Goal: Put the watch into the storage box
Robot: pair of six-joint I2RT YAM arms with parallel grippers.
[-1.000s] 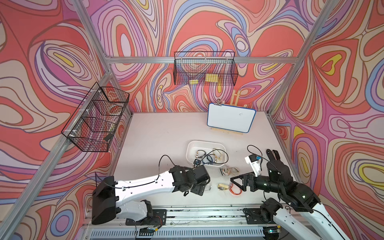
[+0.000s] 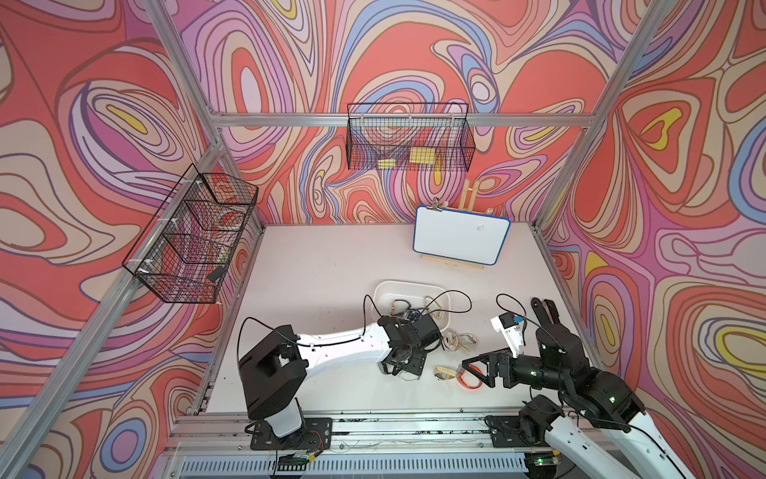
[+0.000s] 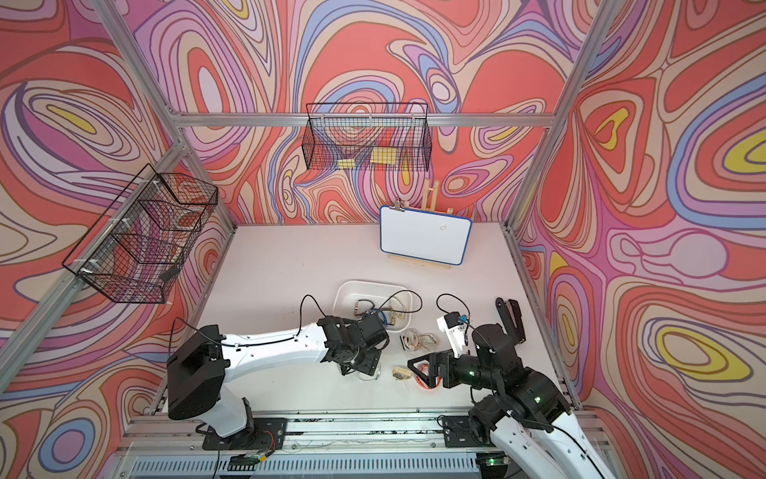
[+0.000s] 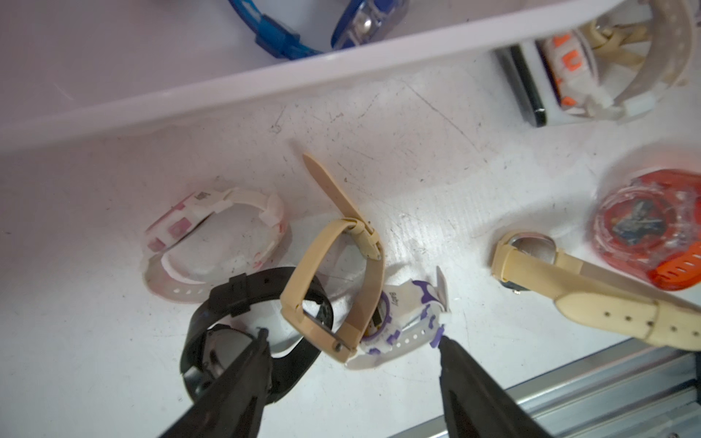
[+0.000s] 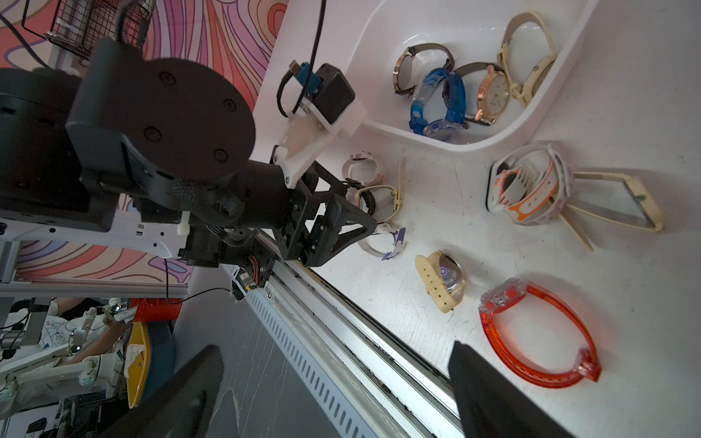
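The white storage box point(image 5: 474, 146) holds several watches, among them a clear blue one point(image 5: 436, 120). In front of it lies a cluster: a tan strap watch point(image 4: 310, 259), a black watch point(image 4: 252, 288), a purple-and-white watch point(image 4: 423, 343) and a pink-and-white watch point(image 4: 179, 222). My left gripper is over this cluster, fingers apart, with the tan watch between and beyond the tips; nothing is clamped. My right gripper hangs open and empty over the table's front edge.
Right of the cluster lie a beige strap watch point(image 5: 441, 281), a red clear watch point(image 5: 536, 372) and a white-and-orange watch point(image 5: 529, 186) with a tan-banded one against it. A whiteboard point(image 2: 461, 235) stands at the back right. The table's back left is clear.
The left arm has moved rightward and a little toward the back, bringing its gripper closer to the box front. The right arm has barely shifted.
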